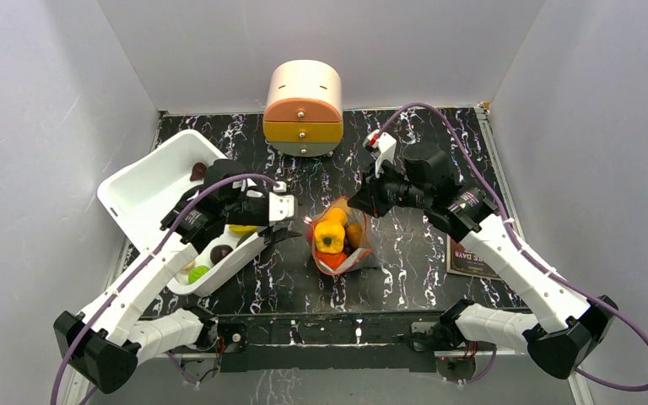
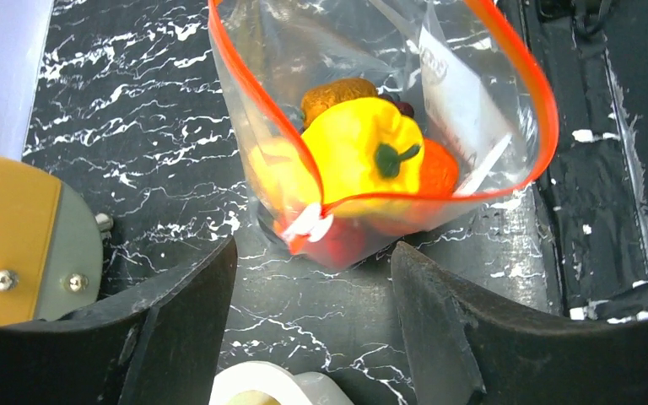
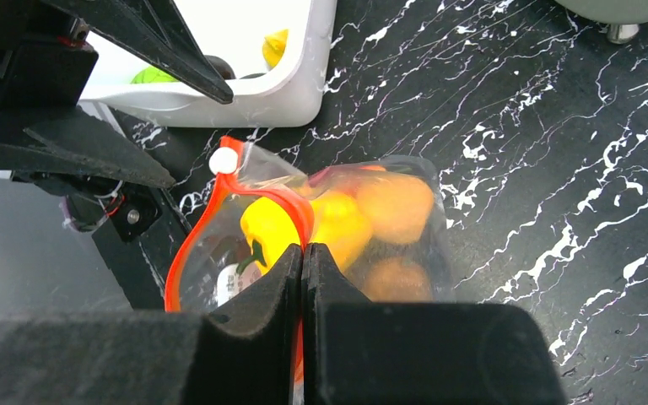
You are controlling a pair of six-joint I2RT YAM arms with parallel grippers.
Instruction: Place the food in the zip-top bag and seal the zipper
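Observation:
The zip bag (image 1: pixel 343 257) with red zipper edge holds a yellow pepper (image 1: pixel 330 237), orange and red items and a brown potato (image 2: pixel 337 94); its mouth is open in the left wrist view. My right gripper is shut on the zipper edge, which runs into its fingertips. My left gripper stands open just left of the bag, facing the white zipper slider (image 2: pixel 308 221), nothing between its fingers.
A white bin (image 1: pixel 131 190) with more food is at left, under my left arm. A small drawer cabinet (image 1: pixel 303 101) stands at the back. A plaque (image 1: pixel 472 261) lies at right.

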